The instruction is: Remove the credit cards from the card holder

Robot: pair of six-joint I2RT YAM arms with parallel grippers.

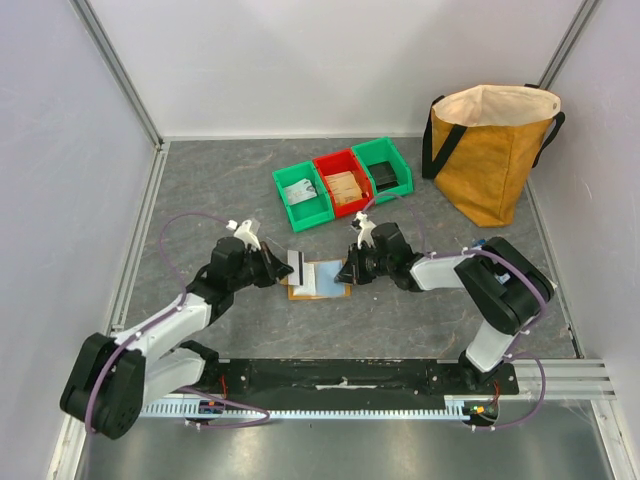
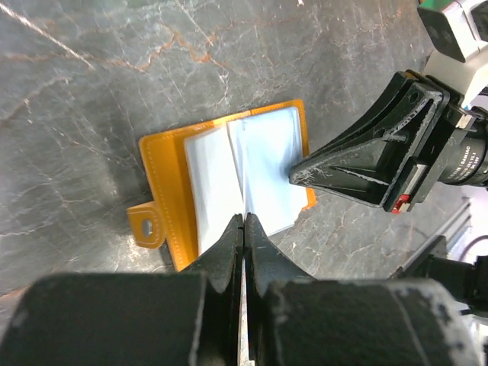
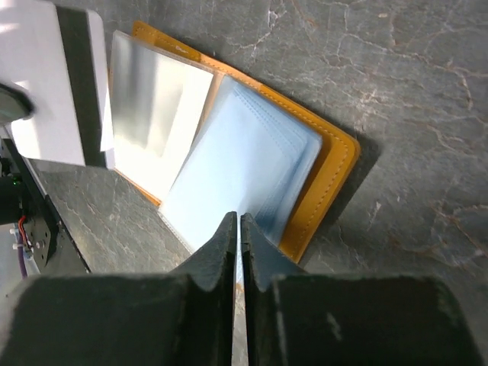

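The orange-edged card holder [image 1: 320, 281] lies spread on the table, with a whitish pocket on its left half and a clear bluish sleeve [image 3: 236, 164] on its right. Above its left half, a white card with a black stripe [image 3: 57, 76] is raised clear of the pocket. My left gripper is shut on that card, which appears edge-on as a thin line in the left wrist view. My right gripper has its fingertips at the sleeve on the holder's right half; only a narrow gap shows, and whether they pinch anything is unclear.
Behind the holder stand a green bin [image 1: 305, 217] with a whitish packet, a red bin [image 1: 328, 165] and another green bin [image 1: 380, 150]. A mustard bag [image 1: 490, 165] stands at the back right. Bare table lies left of the holder.
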